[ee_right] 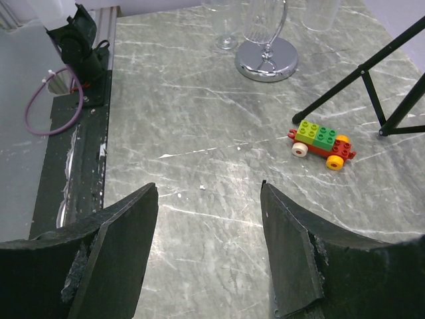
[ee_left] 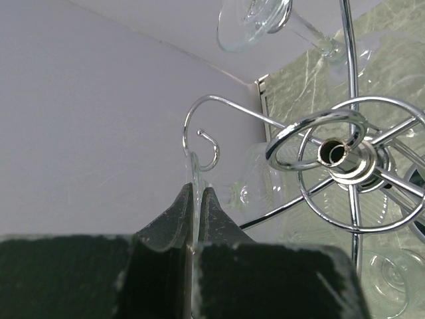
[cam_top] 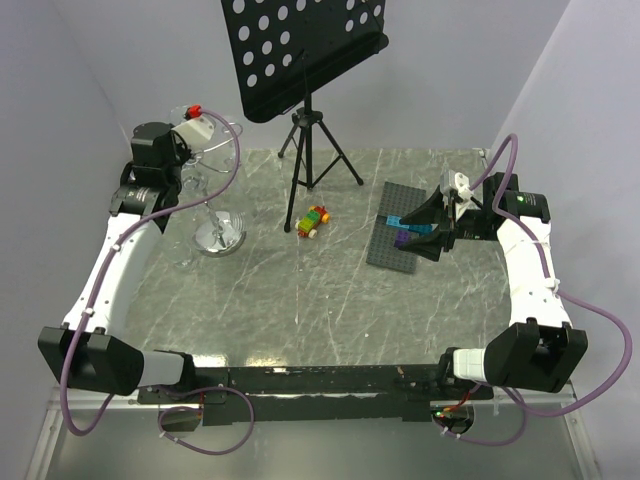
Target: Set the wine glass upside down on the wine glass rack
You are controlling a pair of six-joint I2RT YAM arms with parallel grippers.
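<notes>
My left gripper is high at the chrome wine glass rack [ee_left: 352,166], left in the top view, shut on the thin clear edge of a wine glass [ee_left: 195,173], beside a hooked arm of the rack. The glass is mostly hidden behind the fingers. Another glass [ee_left: 249,20] hangs at the upper part of the rack. The rack's round base [ee_right: 265,70] stands on the table, with glassware around it. My right gripper hangs open over the right side of the table, empty.
A black music stand [cam_top: 305,60] rises at the back middle. A toy brick car [cam_top: 312,222] lies beside its legs. Grey baseplates [cam_top: 390,250] with blue pieces lie under the right gripper. The front middle of the table [cam_top: 290,310] is clear.
</notes>
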